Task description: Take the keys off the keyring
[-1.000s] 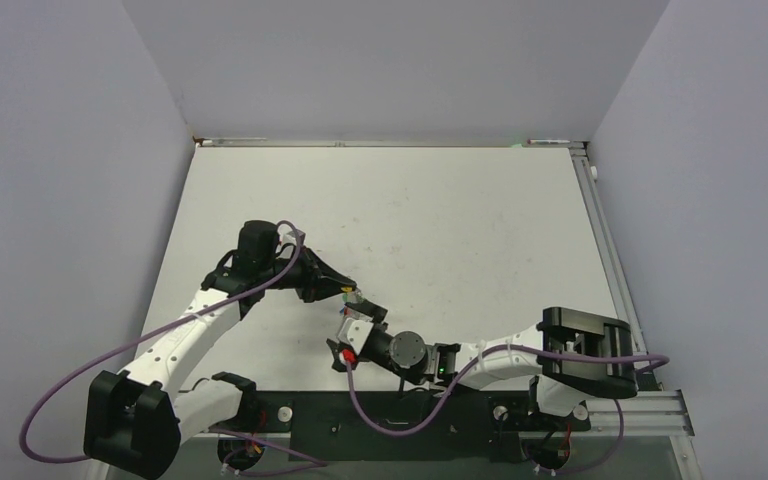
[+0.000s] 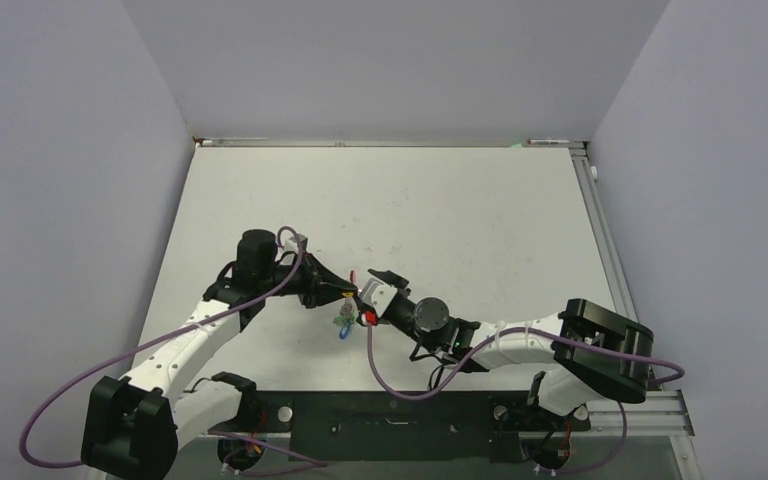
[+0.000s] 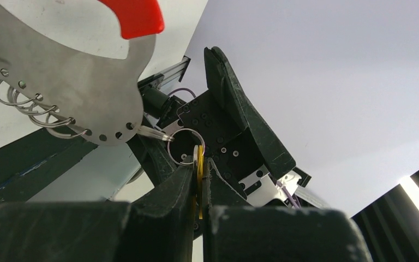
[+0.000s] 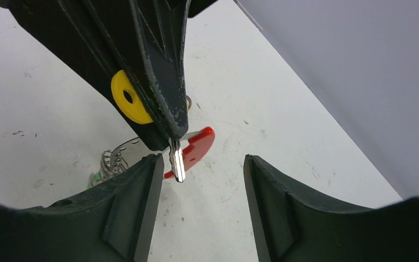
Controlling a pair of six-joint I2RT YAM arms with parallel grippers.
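In the left wrist view, my left gripper is shut on a yellow-headed key on a small keyring (image 3: 172, 139), with a second silvery ring, seen edge-on, linked to the keyring. A metal plate (image 3: 82, 93) with a red edge and several rings lies beyond. In the right wrist view, the key (image 4: 177, 162) points down from the left gripper's tips, and my right gripper stands part open around that area, the key beside its left finger, nothing clasped. In the top view both grippers meet left of the table's middle.
The white table (image 2: 460, 210) is clear at the back and right. Grey walls stand on the sides and back. Purple cables loop over both arms.
My right arm has shifted up and to the right in the top view. The left gripper has moved slightly toward the front, and more of the items beneath have come into view.
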